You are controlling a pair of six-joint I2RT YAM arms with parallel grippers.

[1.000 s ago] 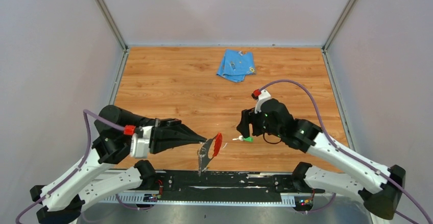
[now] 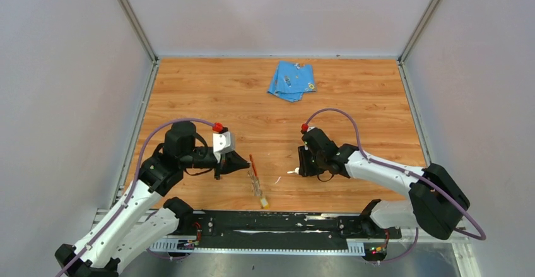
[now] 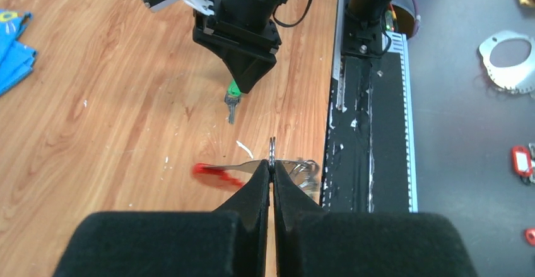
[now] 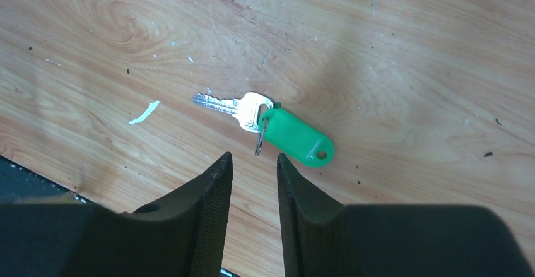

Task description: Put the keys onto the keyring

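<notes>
A key [image 4: 246,110] with a green tag [image 4: 298,139] and a small split ring [image 4: 261,137] lies on the table in the right wrist view. My right gripper stands over it, its fingers apart and pointing at the small ring, with nothing between them. From the top, that gripper [image 2: 305,173] hides the tag; only the key's blade [image 2: 293,171] shows. In the left wrist view my left gripper is shut on a thin metal ring [image 3: 272,147], seen edge-on. Blurred metal pieces and a red part [image 3: 214,176] hang there. A yellow end [image 2: 265,202] shows from the top.
A folded blue cloth [image 2: 293,80] lies at the back of the table. A black rail [image 2: 277,231] runs along the front edge. A small white scrap [image 4: 144,112] lies near the key. The middle and back of the wood are clear except for the blue cloth.
My left gripper has drawn back left and up in the view, and its hanging load has turned edge-on. The right gripper has come down over the green tag, covering it.
</notes>
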